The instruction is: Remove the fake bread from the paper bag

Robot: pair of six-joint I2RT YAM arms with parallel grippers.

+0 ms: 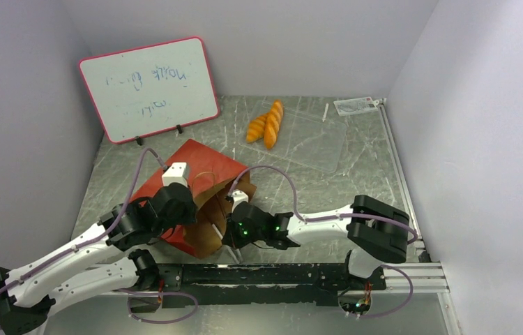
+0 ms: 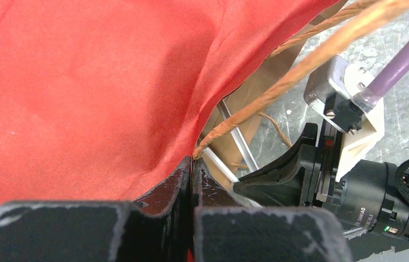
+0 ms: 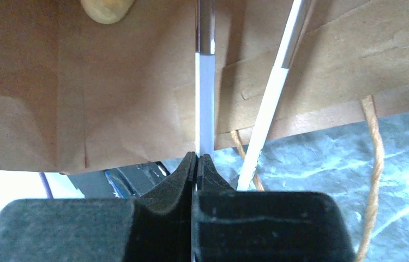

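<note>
A red paper bag [image 1: 198, 163] with a brown inside lies on its side, its mouth facing right. My left gripper is shut on the bag's upper edge by the twisted handle [image 2: 257, 98]. Inside the bag, the rounded end of a pale bread [image 3: 107, 7] shows at the top of the right wrist view. Tongs [image 3: 268, 106] with two spread metal arms and white ends reach into the bag. My right gripper is shut at one white end; whether that end lies between the fingers is unclear. Two golden loaves [image 1: 271, 127] lie outside the bag.
A clear sheet [image 1: 309, 143] lies under and beside the loaves. The whiteboard [image 1: 148, 87] stands behind the bag. A small card [image 1: 355, 106] lies at the back right. The counter's right half is mostly free beyond the right arm.
</note>
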